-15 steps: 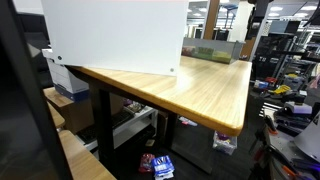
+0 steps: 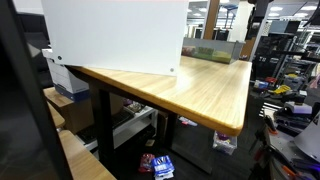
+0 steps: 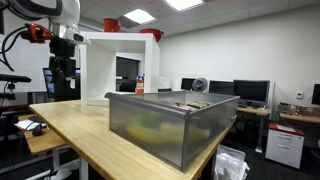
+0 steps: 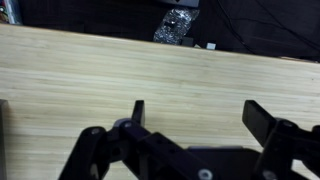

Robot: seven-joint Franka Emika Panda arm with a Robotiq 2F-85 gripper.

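Observation:
In the wrist view my gripper is open over bare light wood, its two black fingers wide apart and nothing between them. The second exterior view shows the gripper (image 3: 72, 76) at the left, raised above the wooden table (image 3: 85, 122). A large grey translucent bin (image 3: 165, 127) stands on that table, with several items inside that are hard to make out. Behind it are a white open-fronted box (image 3: 97, 70) and a small red and white container (image 3: 140, 85).
The tabletop (image 2: 215, 92) is clear toward its rounded front end in the first exterior view. Blue packets (image 2: 163, 167) lie on the floor below. Beyond the table edge in the wrist view is dark floor with a clear plastic bag (image 4: 173, 27).

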